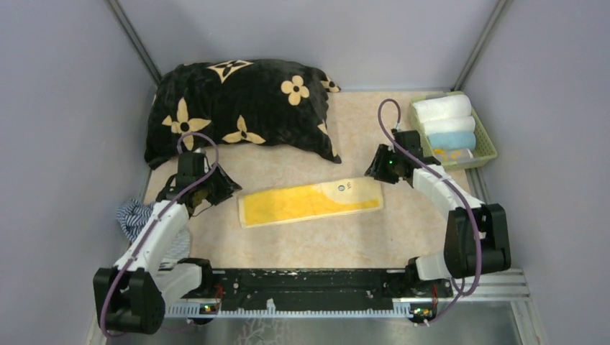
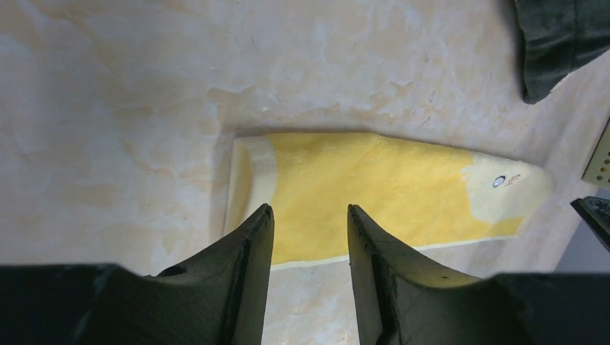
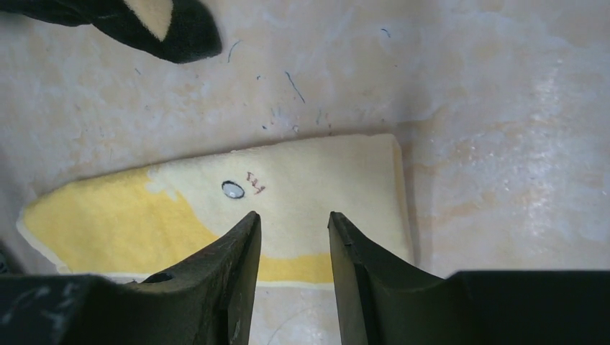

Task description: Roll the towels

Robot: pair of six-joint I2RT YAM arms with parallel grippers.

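A yellow and cream towel [image 1: 302, 202] lies folded lengthwise into a long strip across the middle of the table, with a small printed face on its right part [image 3: 302, 180]. My left gripper [image 1: 230, 185] hangs open above and just beyond the strip's left end; in its wrist view nothing is between the fingers. My right gripper [image 1: 375, 164] hangs open over the right end, its fingers [image 3: 345, 251] apart and empty.
A dark patterned pillow [image 1: 244, 108] fills the back left. A green basket [image 1: 485, 144] with rolled towels stands at the back right. A striped cloth [image 1: 133, 215] lies at the far left. The table [image 1: 309, 248] is clear in front of the strip.
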